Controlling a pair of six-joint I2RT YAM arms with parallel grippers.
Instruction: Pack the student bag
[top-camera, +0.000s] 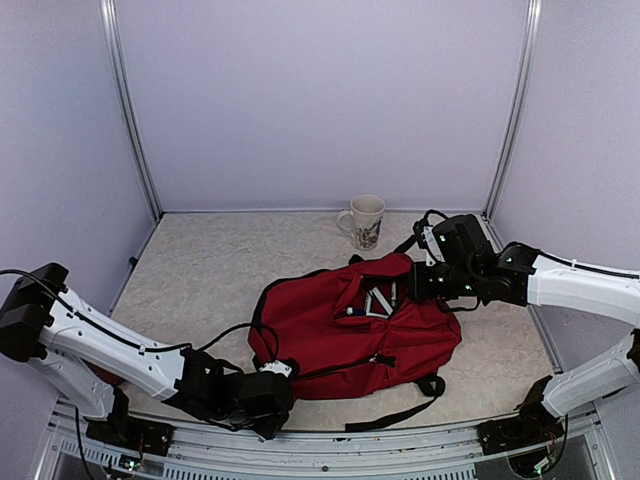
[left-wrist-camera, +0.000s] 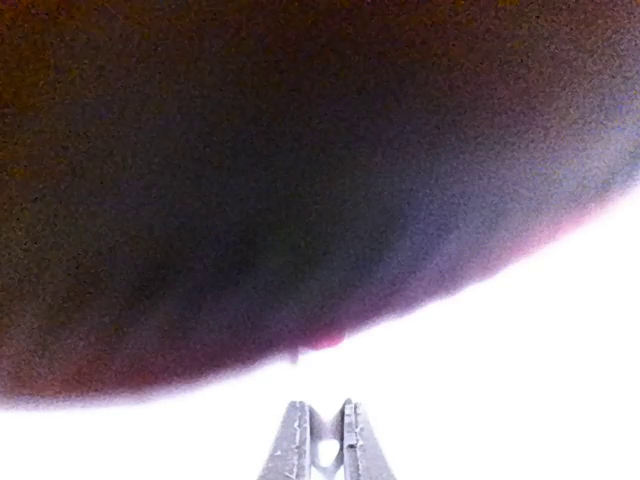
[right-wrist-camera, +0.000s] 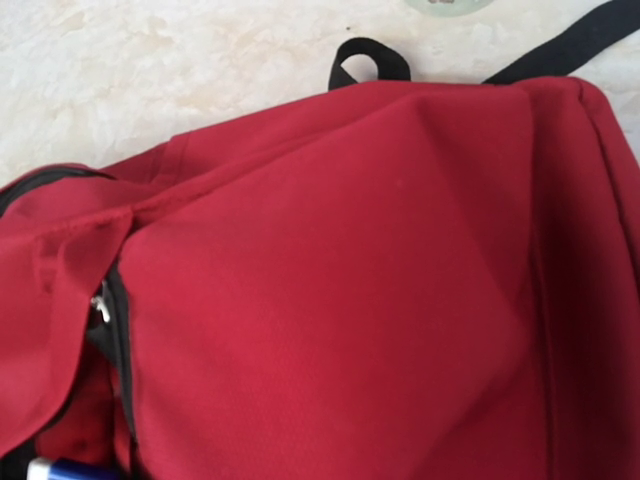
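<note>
A red backpack (top-camera: 330, 340) lies on the table, seen closely in the right wrist view (right-wrist-camera: 330, 280); its open pocket holds several pens and small items (top-camera: 380, 302). My left gripper (top-camera: 270, 395) is low at the bag's front-left corner. In the left wrist view a dark blurred mass fills most of the picture above the narrow fingertips (left-wrist-camera: 352, 425); what lies between them cannot be made out. My right gripper (top-camera: 425, 265) is above the bag's upper right, its fingers hard to see.
A patterned white mug (top-camera: 366, 225) stands behind the bag. The back-left table (top-camera: 220, 260) is clear. Black straps hang toward the front edge.
</note>
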